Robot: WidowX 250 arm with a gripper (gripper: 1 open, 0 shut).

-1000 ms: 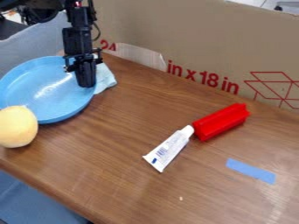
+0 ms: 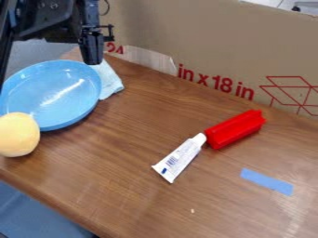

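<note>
My black gripper (image 2: 91,48) is at the top left, raised above the back edge of the blue plate (image 2: 50,93), shut with nothing visible between its fingers. A pale blue cloth (image 2: 108,83) lies just right of the plate, below the gripper. A pale yellow round object (image 2: 18,134) sits at the plate's front left edge.
A white tube (image 2: 177,160) and a red cylinder (image 2: 233,129) lie on the wooden table (image 2: 137,186) at the right, with blue tape (image 2: 266,181) nearby. A cardboard wall (image 2: 224,46) runs along the back. The table's middle is clear.
My gripper has risen from the back right of the plate, by the cloth, to higher up. The objects on the table look unmoved.
</note>
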